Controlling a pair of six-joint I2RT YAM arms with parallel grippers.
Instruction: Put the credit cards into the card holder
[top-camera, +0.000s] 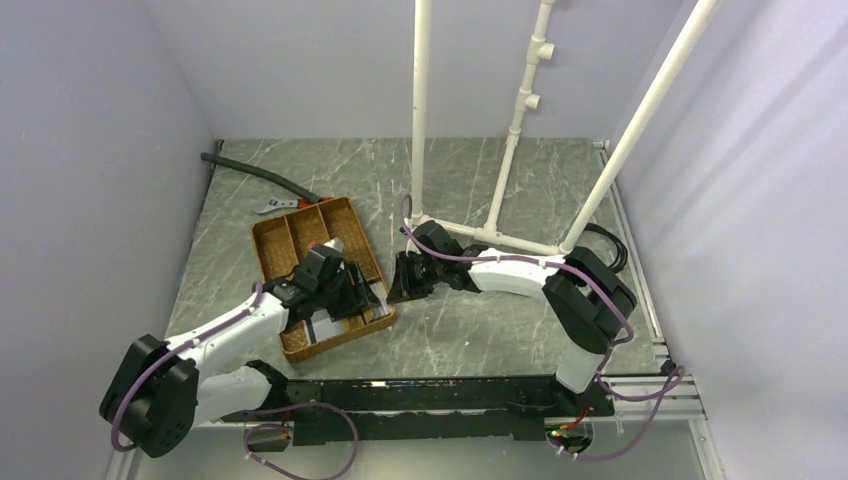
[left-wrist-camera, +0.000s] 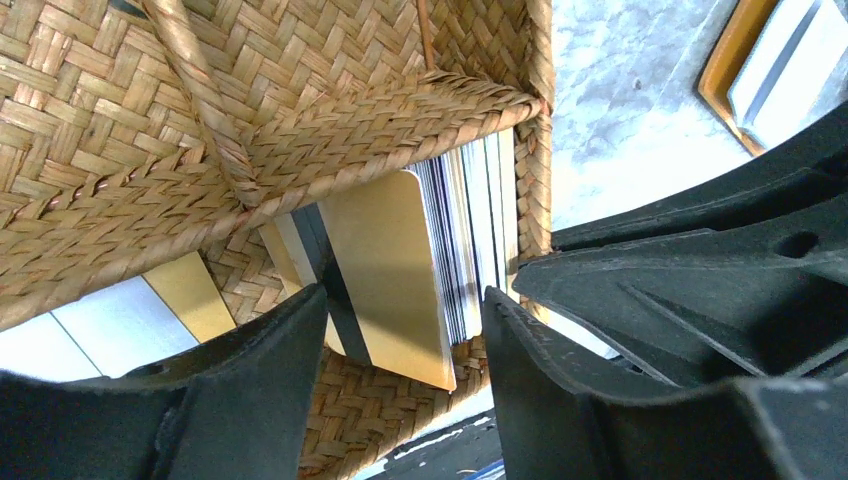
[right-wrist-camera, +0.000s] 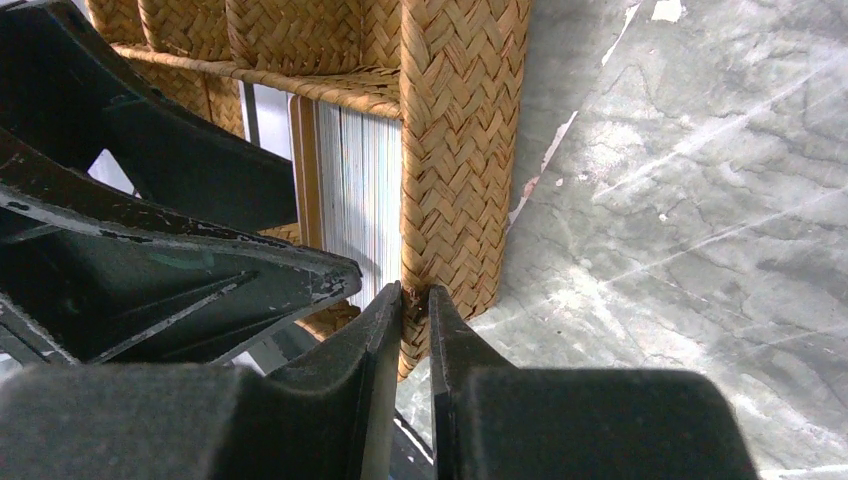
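In the woven card holder (top-camera: 275, 232), a row of cards (left-wrist-camera: 465, 230) stands in the compartment by the right wall. A yellow card with a dark stripe (left-wrist-camera: 385, 275) leans against that row, between the fingertips of my left gripper, which is part open over the compartment. Flat cards (left-wrist-camera: 130, 330) lie in the compartment to the left. My right gripper is shut on the woven rim (right-wrist-camera: 450, 180) at the holder's right side, beside the cards.
A wrench (top-camera: 272, 205) and a dark tube (top-camera: 250, 172) lie behind the holder. White pipes (top-camera: 515, 240) stand at the back right, a black cable (top-camera: 610, 240) beside them. The grey table is clear at the front right.
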